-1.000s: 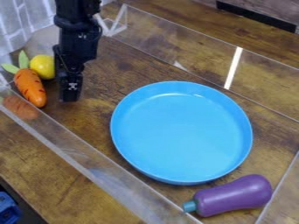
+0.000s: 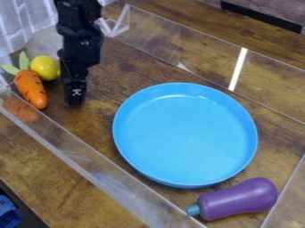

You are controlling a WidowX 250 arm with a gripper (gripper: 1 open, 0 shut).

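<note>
My black gripper (image 2: 75, 85) hangs low over the wooden table, its fingers open, just right of a yellow lemon (image 2: 45, 67) and an orange carrot (image 2: 31, 89) with green top at the left. Whether anything small lies between the fingers is hard to see. A large blue plate (image 2: 184, 134) lies to the right, and a purple eggplant (image 2: 238, 198) lies at the lower right.
Clear barriers run along the table's sides, near the carrot and at the right. The table (image 2: 143, 67) is bare between the gripper and the back. A blue object (image 2: 5, 212) sits at the lower-left corner.
My gripper and arm have shifted slightly to the right, away from the lemon and carrot. The objects have not visibly moved.
</note>
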